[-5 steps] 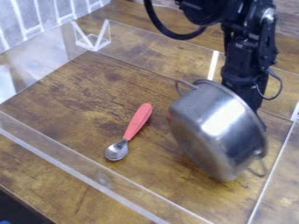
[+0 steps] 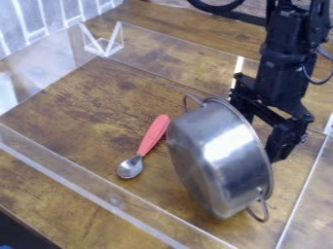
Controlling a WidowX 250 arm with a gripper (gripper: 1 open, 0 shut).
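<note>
A steel pot (image 2: 211,158) with two wire handles is tipped on its side on the wooden surface at the lower middle right. Just behind it and to the right, my black gripper (image 2: 271,119) hangs low with its fingers apart, close to the pot's rim, with nothing seen between them. A spoon (image 2: 143,148) with a pink handle and a steel bowl lies left of the pot.
A wooden worktop (image 2: 78,107) with clear strips along it has free room on the left. A small clear stand is at the back left, near a brick-patterned wall at the corner.
The pot has shifted down and left and changed its tilt. My gripper has moved up and a little right, showing more clearly beside the pot. The spoon has not moved.
</note>
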